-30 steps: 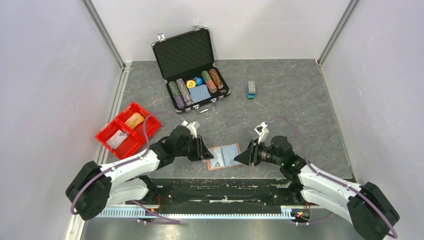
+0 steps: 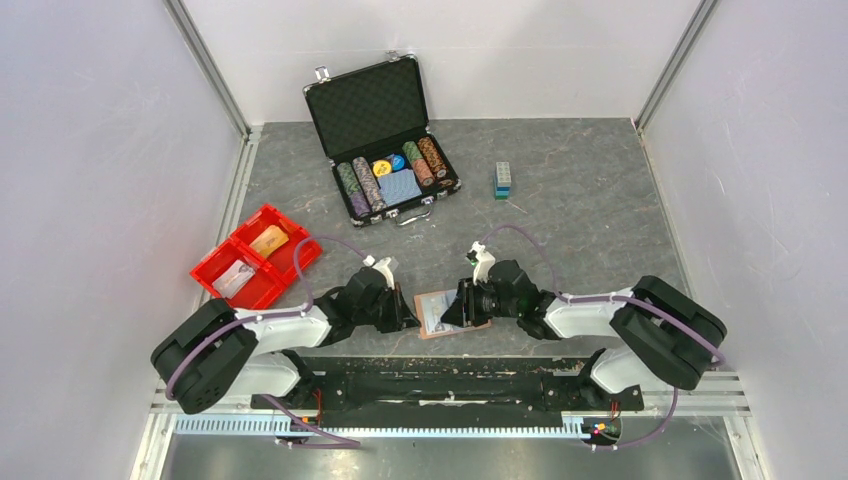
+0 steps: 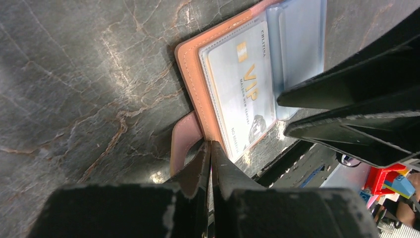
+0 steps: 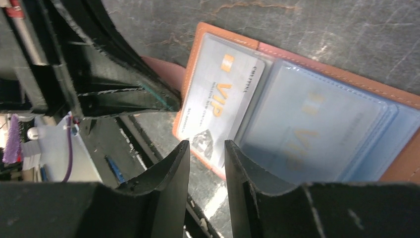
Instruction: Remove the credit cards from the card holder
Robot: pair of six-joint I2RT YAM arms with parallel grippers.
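Note:
The open tan card holder [image 2: 427, 329] lies near the front edge, between both grippers. In the left wrist view a white VIP card [image 3: 233, 79] sits in a clear sleeve, and my left gripper is at the holder's left edge, fingertips close together; whether anything is between them is unclear. My right gripper is part open over the holder, its fingertips at the lower part of the VIP card [image 4: 222, 89] and blue sleeves [image 4: 317, 129]. Its black fingers also fill the right of the left wrist view.
A red divided tray [image 2: 216, 264] lies at left, an open chip case [image 2: 365, 105] at the back, a small stack of boxes [image 2: 502, 179] behind the right arm. The middle and right of the worktop are mostly clear.
My right gripper has moved left, over the card holder, with its arm reaching further in. The left arm has shifted slightly; its gripper stays at the holder's left.

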